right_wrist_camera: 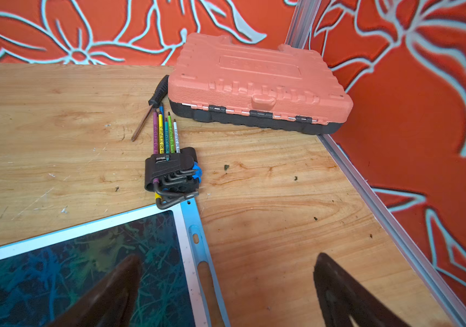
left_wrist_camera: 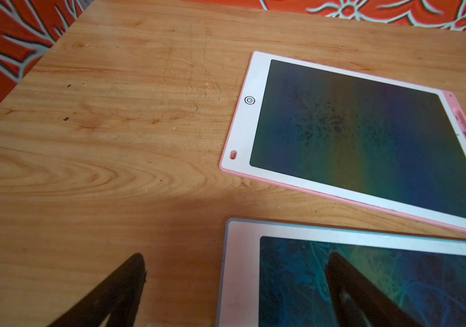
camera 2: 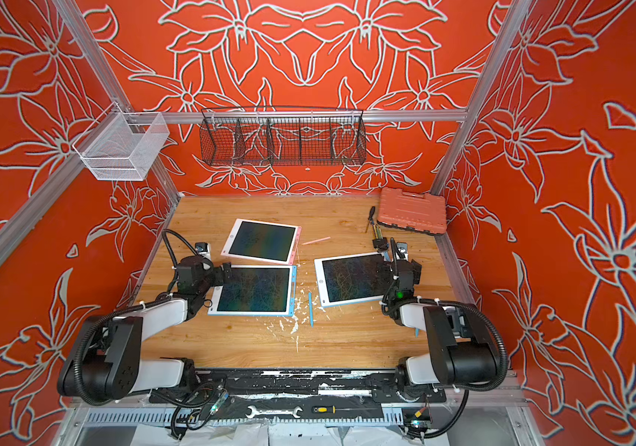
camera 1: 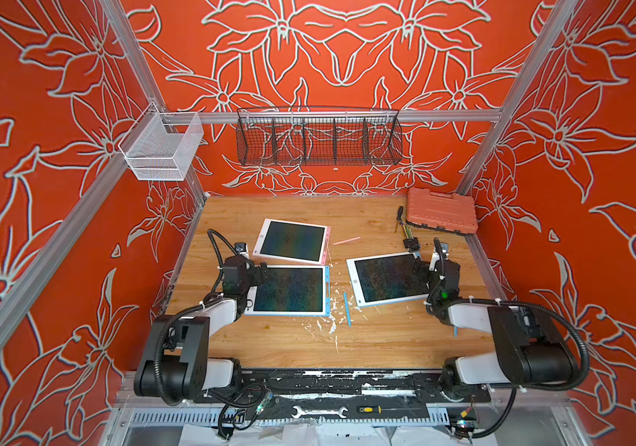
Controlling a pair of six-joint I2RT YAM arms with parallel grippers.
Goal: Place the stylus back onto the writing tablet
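Observation:
Three writing tablets lie on the table: a pink-edged tablet (camera 1: 293, 241) at the back, a blue-edged one (camera 1: 288, 290) in front of it, and another blue-edged one (camera 1: 390, 278) to the right. A pink stylus (camera 1: 347, 241) rests right of the pink tablet. One blue stylus (camera 1: 347, 308) lies between the blue tablets; another (camera 1: 455, 330) is mostly hidden under the right arm. Over the left blue tablet's left edge, my left gripper stands open and empty. My right gripper, open and empty, is above the right tablet's stylus-slot edge (right_wrist_camera: 203, 253).
A hex key set (right_wrist_camera: 173, 174) touches the right tablet's far corner, with a screwdriver (right_wrist_camera: 152, 106) and a red tool case (right_wrist_camera: 260, 81) behind. White flakes litter the table between the tablets. A wire basket (camera 1: 318, 141) hangs at the back wall. The front table strip holds a wrench, a yellow-handled screwdriver and cables.

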